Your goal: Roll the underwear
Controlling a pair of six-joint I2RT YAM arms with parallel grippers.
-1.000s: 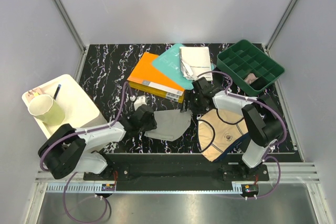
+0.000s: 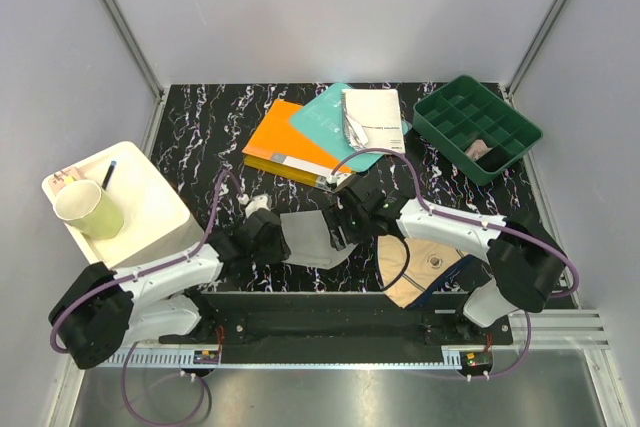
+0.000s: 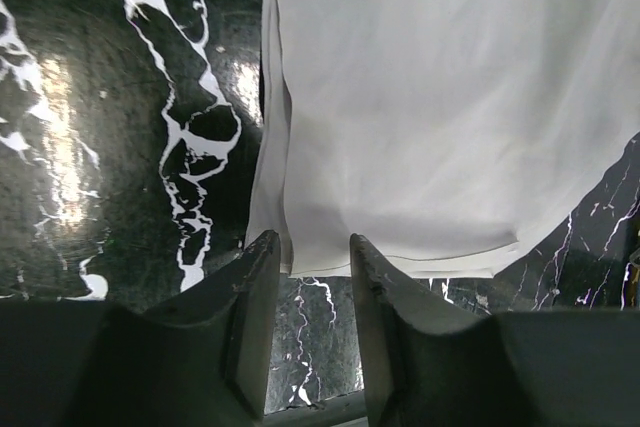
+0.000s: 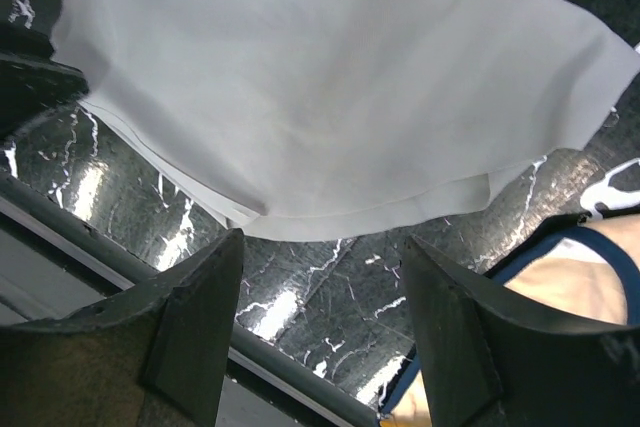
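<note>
The grey underwear (image 2: 310,239) lies flat and folded on the black marbled table between both grippers. In the left wrist view its near hem and left side edge (image 3: 270,187) show a double layer. Over the near left corner of the cloth, my left gripper stands partly open, nothing visibly pinched between its fingers. My right gripper is open wide at the near hem, its fingertips just short of the cloth (image 4: 330,97). The top view shows both arms covering parts of the garment.
A beige cloth with dark trim (image 2: 425,262) lies close on the right. Folders (image 2: 285,142) and a notebook (image 2: 375,117) lie behind. The green divided box (image 2: 475,112) is at back right, a white bin (image 2: 150,192) at left.
My right gripper has come from the garment's upper right corner to the left and nearer, over the cloth. The left gripper has shifted slightly left and nearer.
</note>
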